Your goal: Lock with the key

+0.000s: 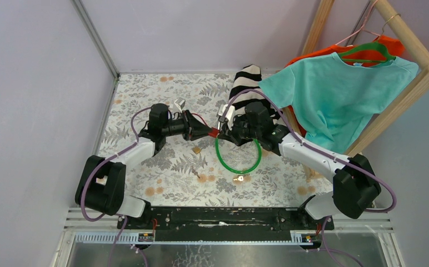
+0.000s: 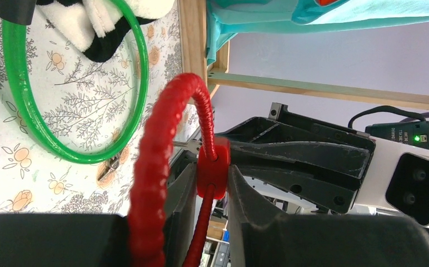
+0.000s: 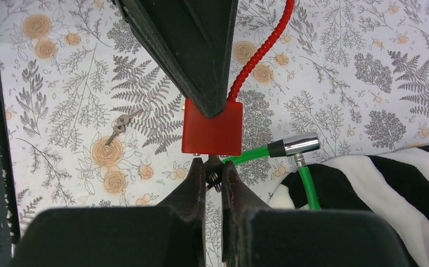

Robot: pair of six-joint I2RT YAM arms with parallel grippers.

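Note:
A red padlock with a red beaded cable point(image 2: 159, 156) is held between the fingertips of my left gripper point(image 1: 212, 132), seen close in the left wrist view. My right gripper is shut on a key point(image 3: 214, 167) at the padlock's underside; the key's shaft meets the lock body, though how deep it sits is hidden. A green loop lock point(image 1: 239, 169) with a metal cylinder point(image 3: 301, 143) lies below them. Loose keys point(image 3: 120, 125) lie on the floral mat.
A striped cloth point(image 1: 248, 78) lies at the back. A wooden rack point(image 1: 409, 103) with hanging shirts point(image 1: 340, 94) stands on the right. The mat's left part point(image 1: 134, 94) is mostly clear.

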